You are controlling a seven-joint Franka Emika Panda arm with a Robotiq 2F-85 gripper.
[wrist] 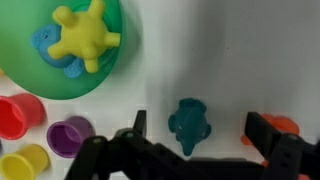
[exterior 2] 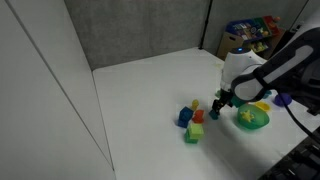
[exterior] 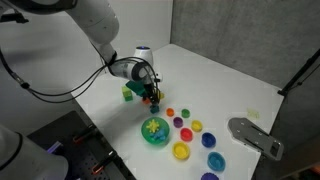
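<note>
Below my gripper in the wrist view lies a small dark teal figure (wrist: 189,123), framed between the spread fingers and not touched by them as far as I can tell. Nothing is between the fingertips. An orange-red figure (wrist: 272,130) shows by the right finger. The green bowl (wrist: 109,68) at the upper left of that view holds a yellow figure (wrist: 84,34) and a blue one (wrist: 50,42). In exterior view 1 the gripper (exterior: 155,97) is low over the teal figure (exterior: 155,109), near the bowl (exterior: 144,134).
Green blocks (exterior: 127,94) stand behind the arm, with a dark blue figure (exterior 2: 185,117) near them. Several coloured cups, among them a yellow one (exterior: 181,151), lie right of the bowl. A grey metal tray (exterior: 257,137) lies further right. The far table is clear.
</note>
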